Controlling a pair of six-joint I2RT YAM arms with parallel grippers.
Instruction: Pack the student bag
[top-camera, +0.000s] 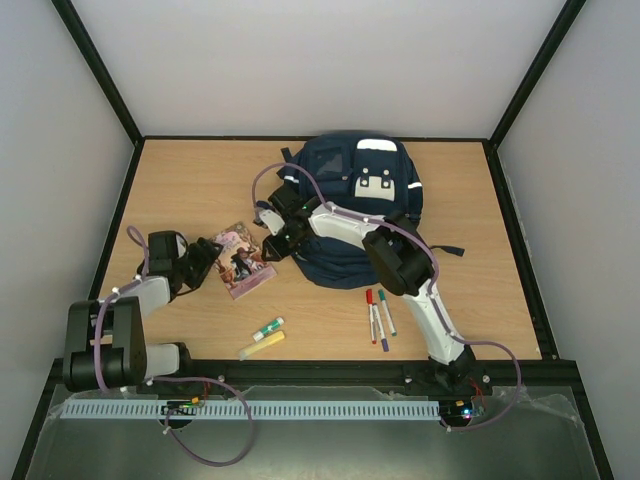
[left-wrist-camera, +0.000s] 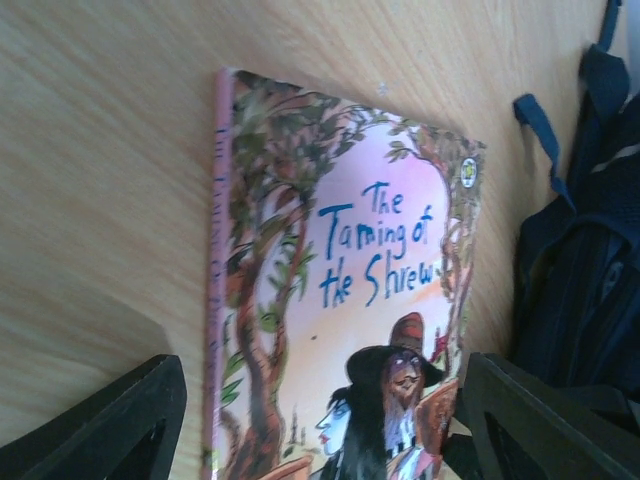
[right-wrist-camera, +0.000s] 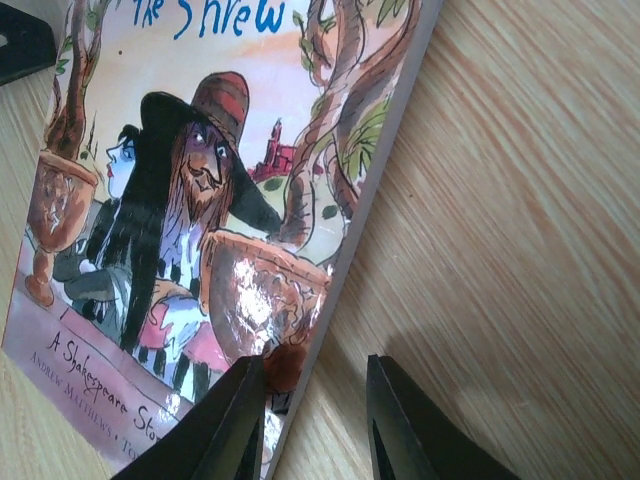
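A picture book, "The Taming of the Shrew" (left-wrist-camera: 340, 260), lies flat on the table, left of the dark blue bag (top-camera: 345, 265). At the book's left edge stands my left gripper (top-camera: 217, 246), open; its two fingers show apart low in the left wrist view, with the book between and beneath them. On the opposite side my right gripper is part open. One of its fingers (right-wrist-camera: 235, 415) overlaps the book's edge in the right wrist view, the other is over bare table; whether they touch the book I cannot tell.
Below the book lie a green-and-white glue stick (top-camera: 268, 328) and a yellow stick-shaped item (top-camera: 262, 345). Several markers (top-camera: 375, 320) sit in front of the bag. My right arm reaches across the bag's lower half. The table's right side is mostly clear.
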